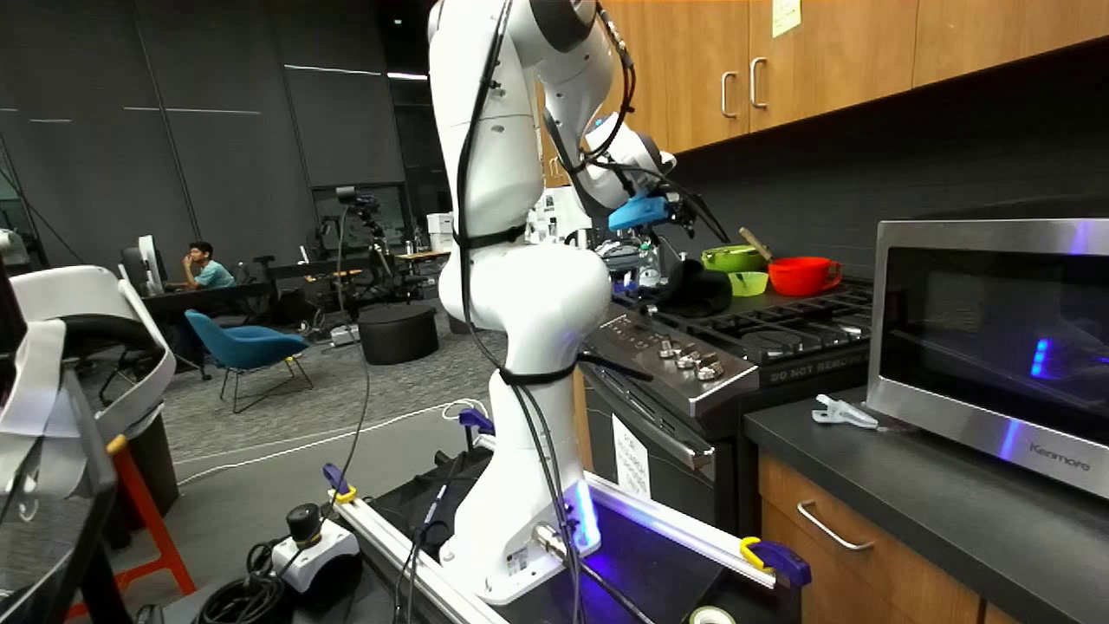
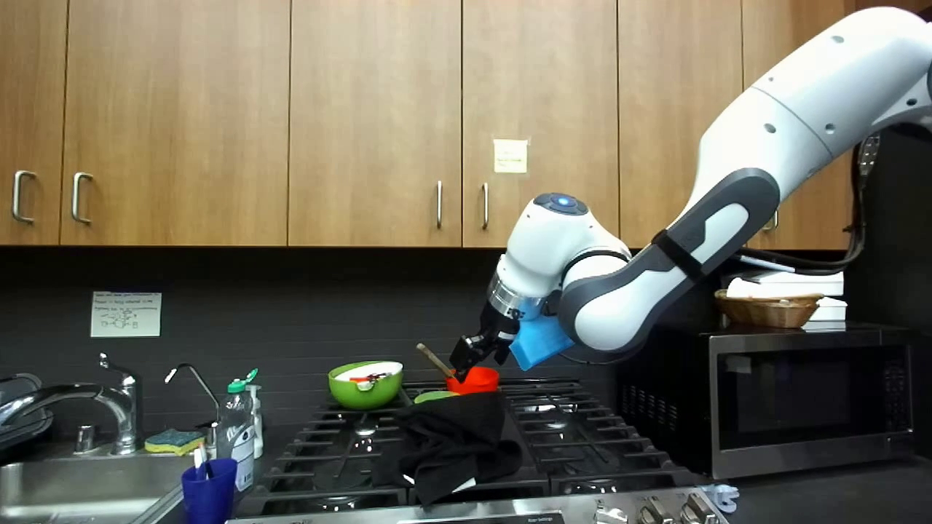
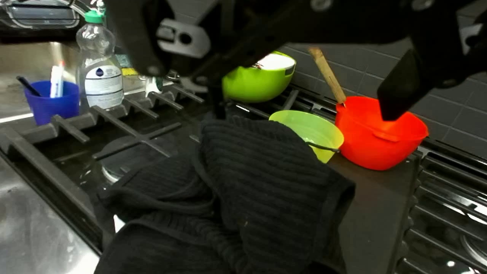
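My gripper is open over the stove, its dark fingers wide apart in the wrist view with nothing held between them. Below it a crumpled black ribbed cloth (image 3: pixel 269 182) lies on the stove's middle, draped partly in front of a small light green bowl (image 3: pixel 315 130). A red pot (image 3: pixel 379 137) stands right of that bowl, with a wooden handle (image 3: pixel 327 75) sticking up at its left side. Farther back sits a larger green bowl (image 3: pixel 260 82), white inside, partly covered by a finger. From the second exterior view, the gripper (image 2: pixel 480 356) hangs above the cloth.
Left of the stove are a blue cup (image 2: pixel 210 490) with pens, a soap bottle (image 2: pixel 236 432) and the sink (image 2: pixel 96 479). A microwave (image 2: pixel 808 397) stands to the right. Wooden cabinets (image 2: pixel 376 122) hang above. The right burners look clear.
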